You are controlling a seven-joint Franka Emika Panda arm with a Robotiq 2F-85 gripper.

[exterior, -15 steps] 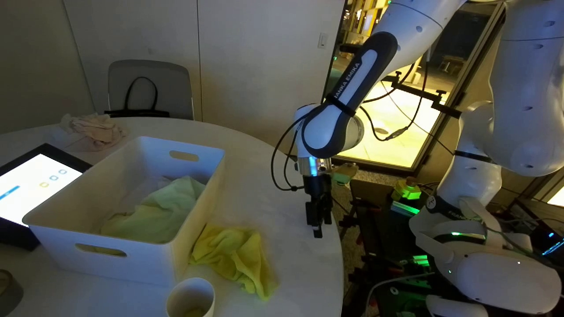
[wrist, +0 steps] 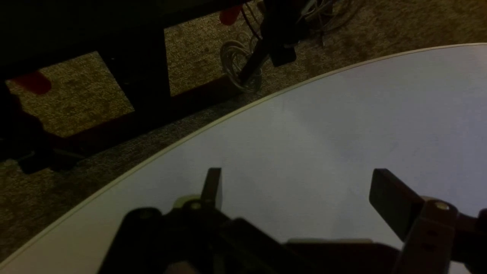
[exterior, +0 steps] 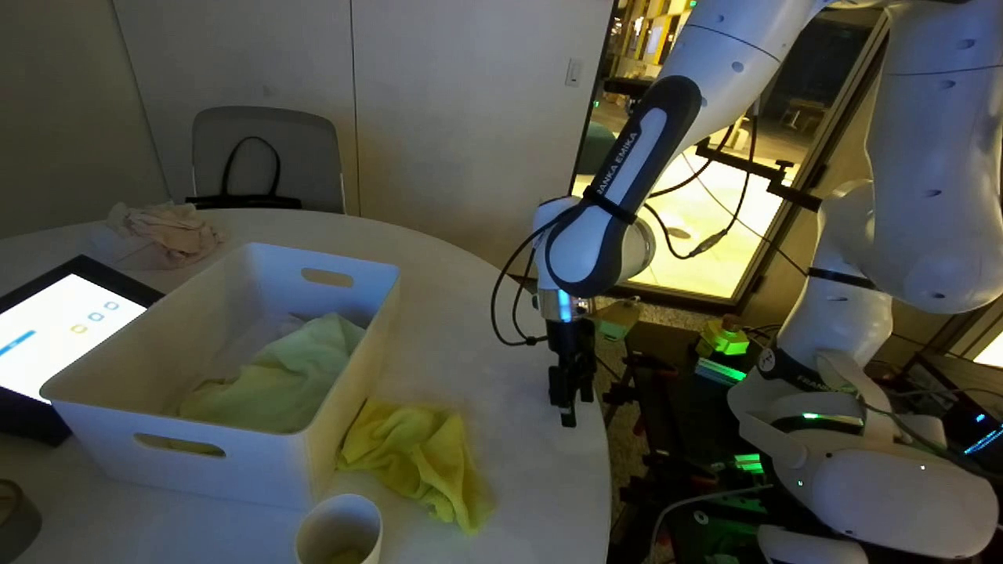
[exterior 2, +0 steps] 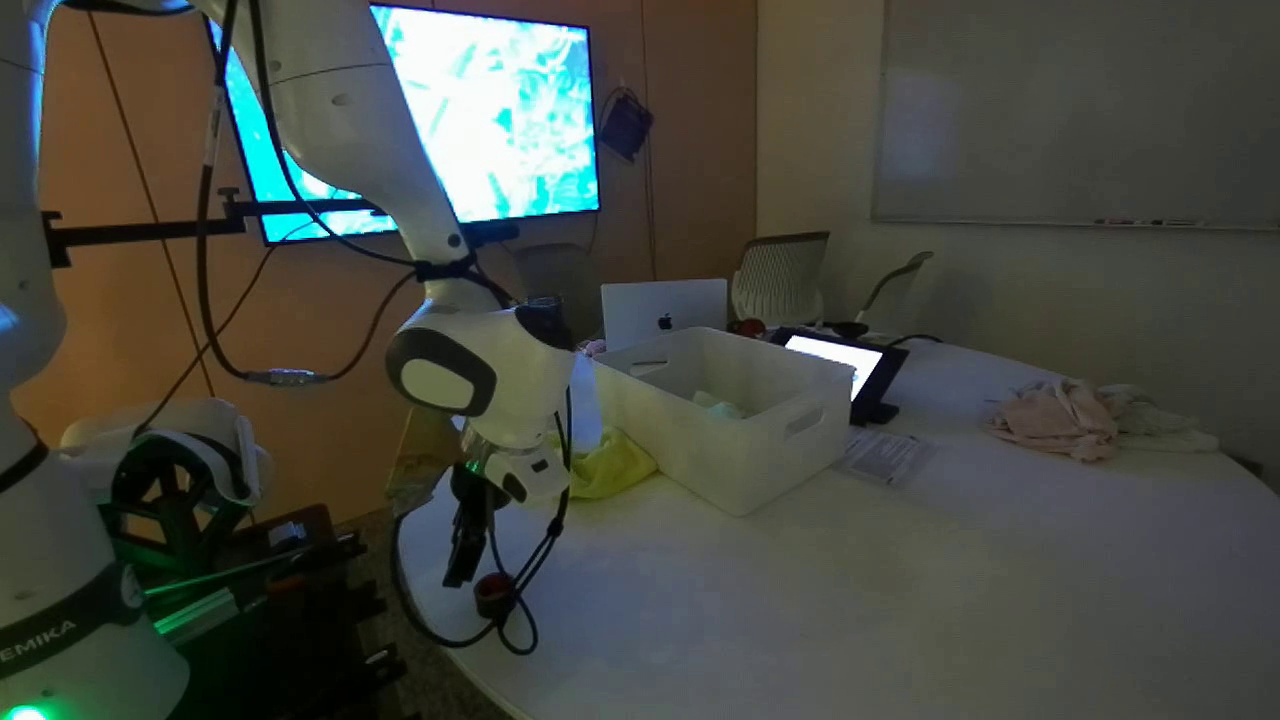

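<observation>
Above the right-hand rim of the white table my gripper (exterior: 574, 410) points downward. In the wrist view its two dark fingers stand wide apart, the gripper open with only bare tabletop below. A crumpled yellow cloth (exterior: 414, 456) lies on the table against the outside of the white bin (exterior: 202, 475), to the left of my gripper in exterior view 1. Inside the bin rests a pale green cloth (exterior: 287, 376). A pinkish cloth (exterior: 169, 233) is heaped at the table's far left, and exterior view 2 shows this pink cloth (exterior 2: 1056, 420) beyond the bin.
A white cup (exterior: 340, 536) stands in front of the bin. Beside the bin is a lit tablet (exterior: 66, 324); a laptop (exterior 2: 665, 312) sits behind it. The table edge (wrist: 219, 119) curves close to my gripper, with carpet past it. Tabletop between yellow cloth and gripper is clear.
In exterior view 1 my hand has shifted slightly right and its upper part has tilted a little. The cloths, bin and cup are where they were.
</observation>
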